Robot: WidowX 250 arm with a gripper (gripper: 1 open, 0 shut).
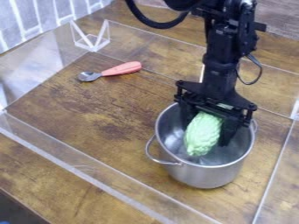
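Note:
A steel pot [211,173] with side handles stands on the wooden surface at the right. Inside it, a pale green cabbage-like vegetable [204,135] leans upright. The black gripper [214,121] is at the pot's rim, holding the vegetable between its fingers.
A spoon with a pink handle [121,68] lies at the upper left, near a white wire-like stand [91,39]. Clear panels border the work surface [87,127], whose left and middle are mostly free.

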